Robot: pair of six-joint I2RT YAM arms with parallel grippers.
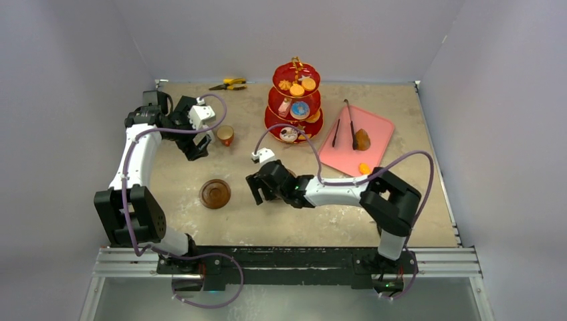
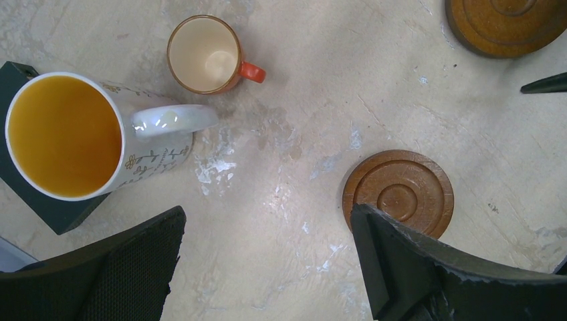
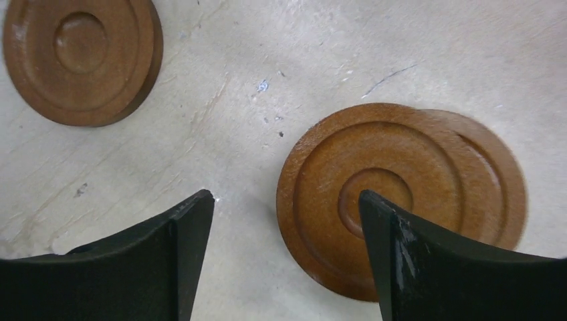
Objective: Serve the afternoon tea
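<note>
Beyond my open left gripper, a white handled mug (image 2: 150,144), orange-yellow inside, stands on a dark block (image 2: 67,217); beside it is an empty-looking orange-handled cup (image 2: 204,55). One brown coaster (image 1: 215,193) lies flat at the left of the table. The right gripper is open low over the table. Its right finger overlaps the upper coaster (image 3: 314,221) of two, set slightly off-centre on the lower coaster (image 3: 505,174); its left finger stands clear over bare table. Both grippers' gaps hold nothing. In the top view the right gripper mostly hides the pair.
A red three-tier stand (image 1: 291,110) with sweets rises at the back. On the right lies a pink tray (image 1: 376,127) with utensils and food. Yellow-handled pliers (image 1: 231,84) rest at the back left. The front left table is open.
</note>
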